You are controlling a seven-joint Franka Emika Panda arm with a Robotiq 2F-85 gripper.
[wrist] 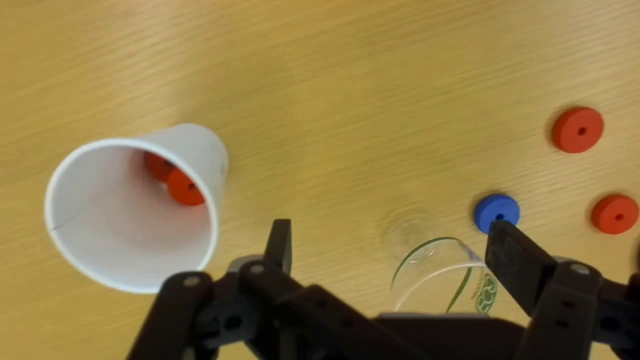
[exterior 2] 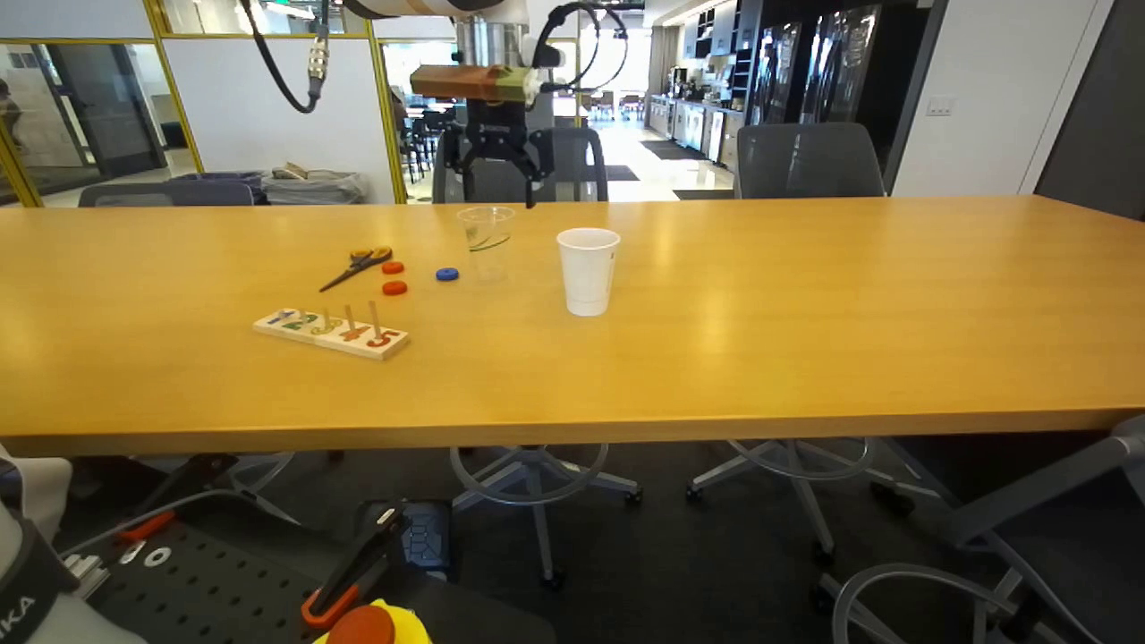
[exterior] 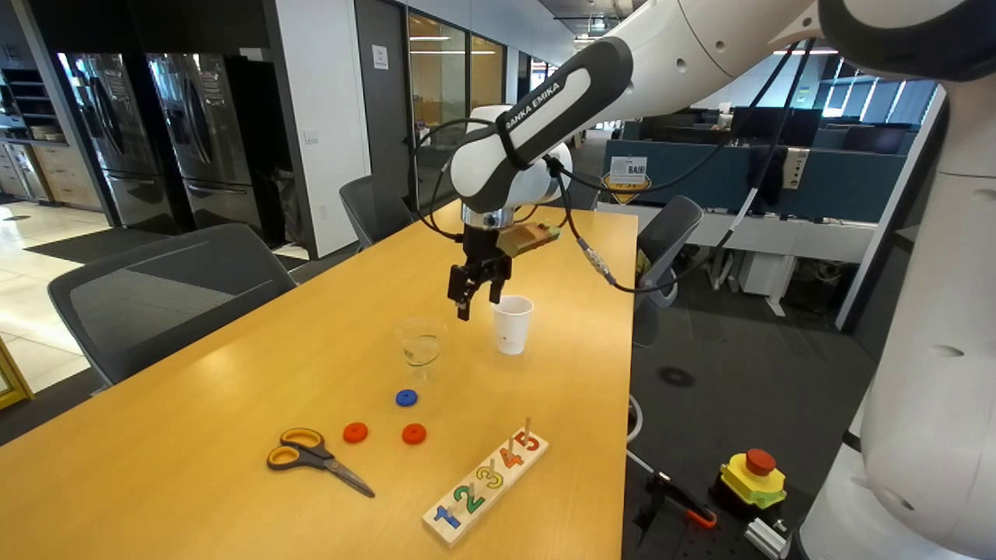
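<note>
Above the table my gripper hangs open, nothing between its fingers. A white paper cup (wrist: 129, 213) stands upright beside it; in the wrist view two red discs (wrist: 183, 188) lie at its bottom. The clear plastic cup (wrist: 444, 276) is below the gripper, partly hidden by it, and no disc shows inside. A blue disc (exterior: 406, 397) rests on the table close to the clear cup. Two more red discs lie loose, one red disc (exterior: 355, 432) nearer the scissors and another red disc (exterior: 413, 433) nearer the number board.
Orange-handled scissors (exterior: 313, 457) and a wooden number board (exterior: 486, 485) with upright pegs lie toward the front of the table in exterior view 1. The wooden table (exterior 2: 859, 322) is bare to the right of the white cup in exterior view 2.
</note>
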